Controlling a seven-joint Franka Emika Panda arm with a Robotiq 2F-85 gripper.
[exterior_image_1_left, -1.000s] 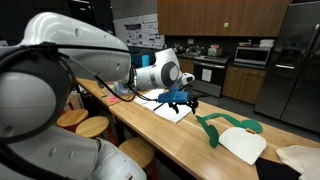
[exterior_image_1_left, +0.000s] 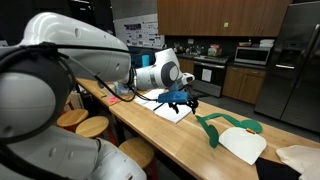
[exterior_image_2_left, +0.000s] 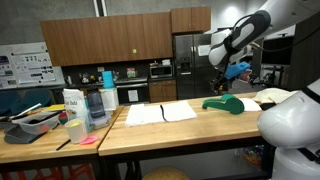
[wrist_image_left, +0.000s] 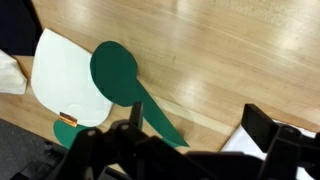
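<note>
Above the wooden table my gripper (exterior_image_1_left: 183, 107) hangs pointing down, clear of everything beneath it. Its two black fingers (wrist_image_left: 130, 135) stand far apart in the wrist view, with the tabletop and the narrow end of a green piece showing between them. A flat, dark green spoon-shaped piece (wrist_image_left: 116, 72) lies above and left of the fingers there, its narrow end running under the gripper. Beside it is a white rounded flat piece (wrist_image_left: 68, 75) with an orange mark, partly over a second green piece (wrist_image_left: 66, 131). In exterior view 1 the same green spoon-shaped piece (exterior_image_1_left: 209, 130) lies to the gripper's right.
White sheets (exterior_image_1_left: 165, 108) lie on the table left of the gripper. A black flat piece (exterior_image_1_left: 274, 170) and a cream one (exterior_image_1_left: 301, 157) occupy the right end. Bare wood (wrist_image_left: 220, 60) spans the middle. Stools (exterior_image_1_left: 92, 127) stand along the near edge.
</note>
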